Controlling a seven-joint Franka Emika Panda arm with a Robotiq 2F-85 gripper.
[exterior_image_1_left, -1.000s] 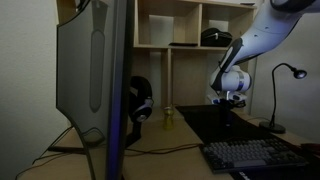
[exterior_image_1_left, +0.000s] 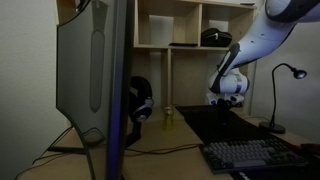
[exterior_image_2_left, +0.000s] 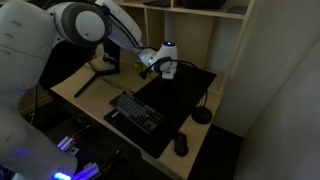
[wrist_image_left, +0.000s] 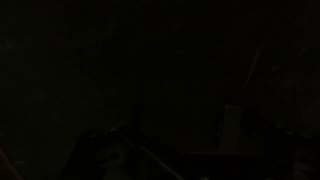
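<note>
At the back of the desk, my gripper (exterior_image_1_left: 222, 113) points down at the black mat (exterior_image_1_left: 203, 128). It is dark against the mat, so its fingertips and their gap to the surface are hard to make out in the exterior views. The second exterior view has the gripper (exterior_image_2_left: 162, 76) near the mat's far end, beyond the keyboard (exterior_image_2_left: 139, 111). Almost everything in the wrist view is black; faint finger shapes stand apart along its lower edge. No object shows between them.
A large monitor (exterior_image_1_left: 93, 85) fills the left foreground. Headphones (exterior_image_1_left: 140, 101) and a small yellowish bottle (exterior_image_1_left: 168, 117) stand behind it. To the right rises a desk lamp (exterior_image_1_left: 273, 100). The mouse (exterior_image_2_left: 181, 144) lies near the front right; shelves (exterior_image_1_left: 187, 48) rise behind.
Over the last second my gripper has shifted slightly downward above the mat. The other things have stayed in place.
</note>
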